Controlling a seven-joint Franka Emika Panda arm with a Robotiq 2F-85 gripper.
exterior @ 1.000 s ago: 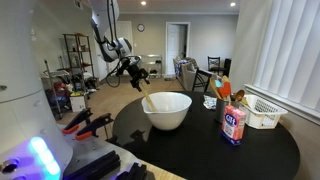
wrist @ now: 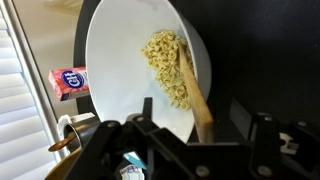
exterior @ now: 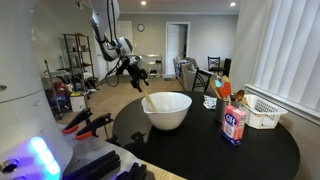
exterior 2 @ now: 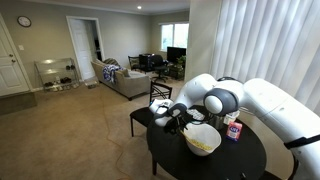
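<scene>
A white bowl (exterior: 168,110) stands on the dark round table, with pale curly noodles (wrist: 165,55) inside it. Leaning on its rim is a wooden utensil (wrist: 192,85); its lower end rests by the noodles and its handle sticks out over the edge. My gripper is above the rim with its fingers apart, one on each side of the handle. Space shows between the handle and both fingers in the wrist view. From the outside, the gripper (exterior: 137,74) appears at the handle's upper end, too small there for detail.
Right of the bowl stands a red, white and blue package (exterior: 233,122). Behind it are a holder with colorful utensils (exterior: 224,90) and a white basket (exterior: 263,112). The table's front right (exterior: 255,158) is bare.
Only a slight shift of the gripper near the handle's top shows. The bowl, utensil and package stay where they were.
</scene>
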